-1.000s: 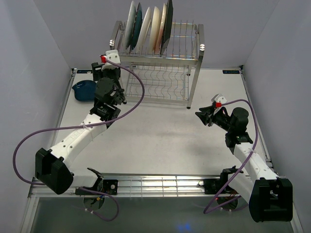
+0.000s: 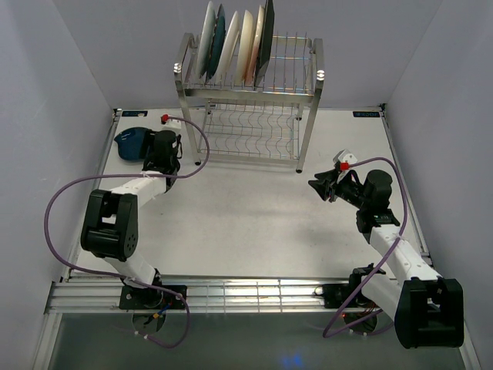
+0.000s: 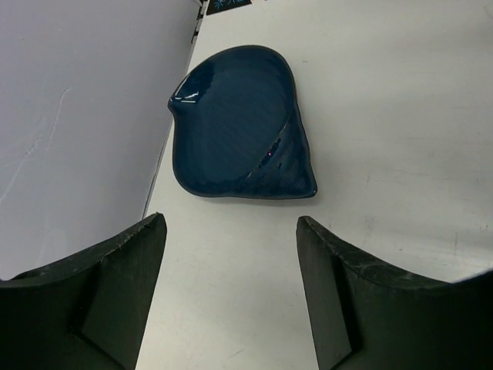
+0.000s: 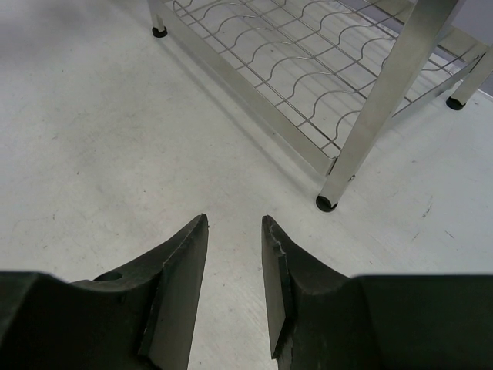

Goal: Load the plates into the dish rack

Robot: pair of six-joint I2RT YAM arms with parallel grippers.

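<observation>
A dark teal dish (image 2: 132,143) lies on the table at the back left; in the left wrist view the teal dish (image 3: 235,123) is ahead of the open, empty fingers of my left gripper. The metal dish rack (image 2: 246,96) holds several upright plates (image 2: 246,46) in the left and middle of its upper tier; its lower tier (image 4: 285,69) is empty. My right gripper is at the table's right, its fingers apart with nothing between them, facing the rack's lower part and legs.
The middle and front of the table (image 2: 246,216) are bare. Grey walls stand on the left, back and right. A rail runs along the front edge.
My left arm has drawn down and toward the left, away from the rack's upper left, uncovering more of its left leg. My right arm has barely moved.
</observation>
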